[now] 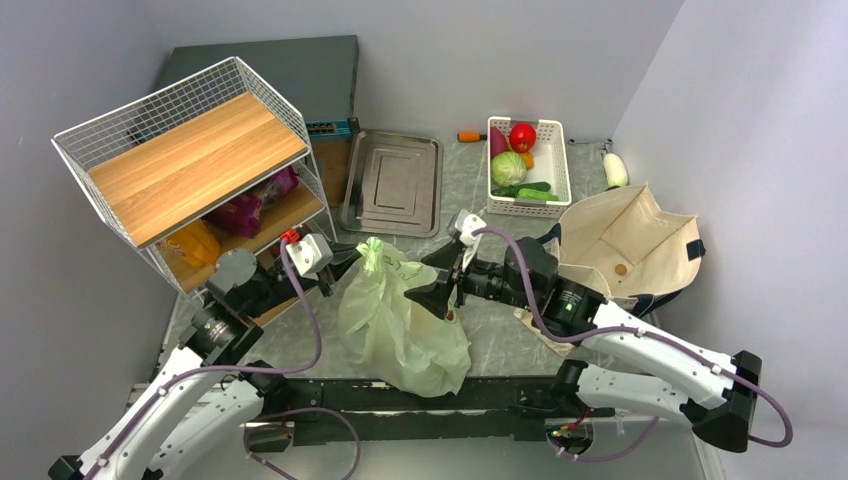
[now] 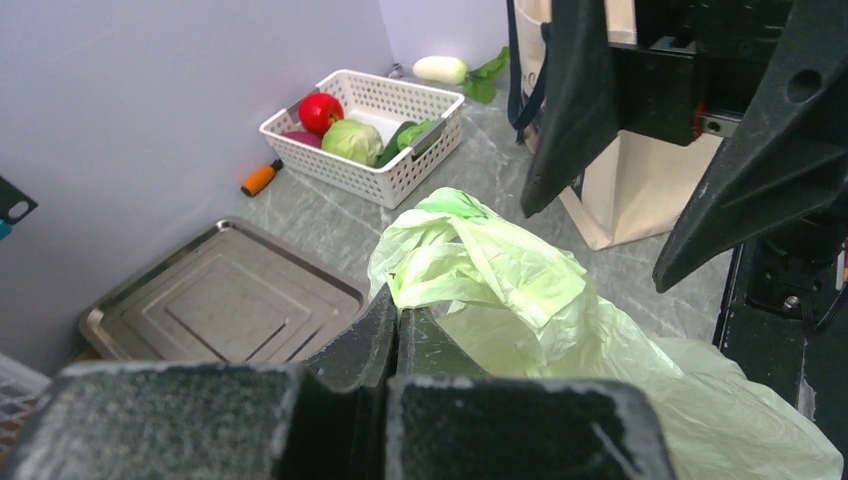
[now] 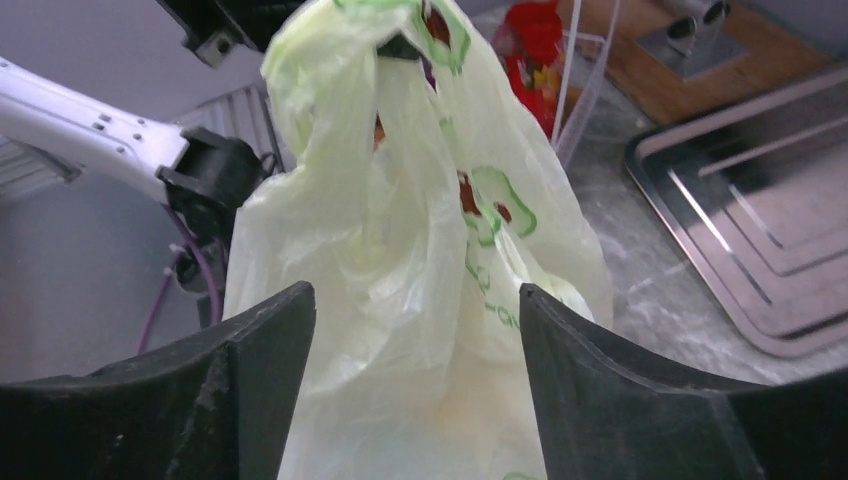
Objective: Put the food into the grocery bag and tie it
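The pale green plastic grocery bag (image 1: 405, 330) stands on the grey counter at the front middle, its top bunched together. In the left wrist view my left gripper is shut, and its tips pinch the bunched top of the bag (image 2: 500, 270). To the right of the bag, my right gripper (image 1: 412, 278) has its fingers spread. In the right wrist view nothing is held between the fingers of the right gripper; the bag (image 3: 400, 230) stands beyond them. The bag's contents are mostly hidden; small dark and red patches show through its side.
Behind the bag lies a metal tray (image 1: 393, 184). A white basket (image 1: 558, 165) of vegetables stands at the back right, with a beige cloth bag (image 1: 635, 235) at the right. The wire shelf (image 1: 200, 150) rises close to the left arm.
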